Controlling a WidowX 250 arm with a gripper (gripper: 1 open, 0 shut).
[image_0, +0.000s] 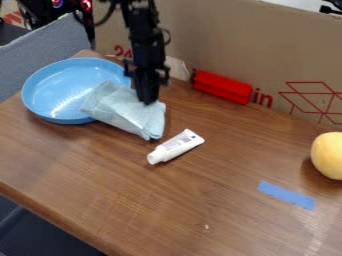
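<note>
My black gripper (147, 92) reaches down from the top onto a light blue cloth (123, 112), at its upper right part, beside a blue plate (51, 92). The cloth lies crumpled, partly over the plate's right side and partly on the wooden table. The fingertips are dark and small in the view; they appear shut at the cloth, but whether cloth is between them is unclear.
A white tube (175, 146) lies right of the cloth. A red box (222, 87) lies by the cardboard wall, a yellow round object (326, 154) at the right edge, a blue tape strip (286, 195) on the table. The front middle is clear.
</note>
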